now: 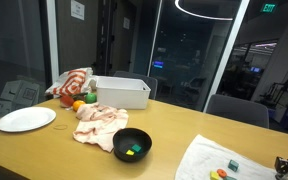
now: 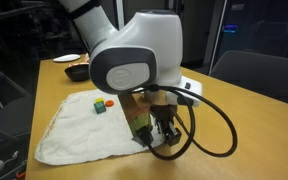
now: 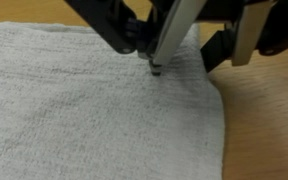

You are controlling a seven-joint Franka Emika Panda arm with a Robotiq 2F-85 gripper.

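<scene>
A white towel (image 1: 199,158) lies on the wooden table, spread out towards the right. In one exterior view my gripper (image 1: 284,163) is at the towel's right side, partly cut off by the picture edge. In the wrist view the gripper is low over the border of the towel (image 3: 94,115), its two fingers apart. Towel cloth and its edge show below and between them; whether the fingertips touch the cloth I cannot tell. The other exterior view has the gripper (image 2: 164,138) pointing down at the near right part of the towel (image 2: 69,140), partly covered by the arm.
On the towel lie a green block (image 1: 232,164) and yellow and red pieces. A black bowl (image 1: 119,149) holds small coloured pieces. Farther left are a pink cloth (image 1: 99,127), a white bin (image 1: 122,93), fruit and a white plate (image 1: 26,119). The table's middle is clear.
</scene>
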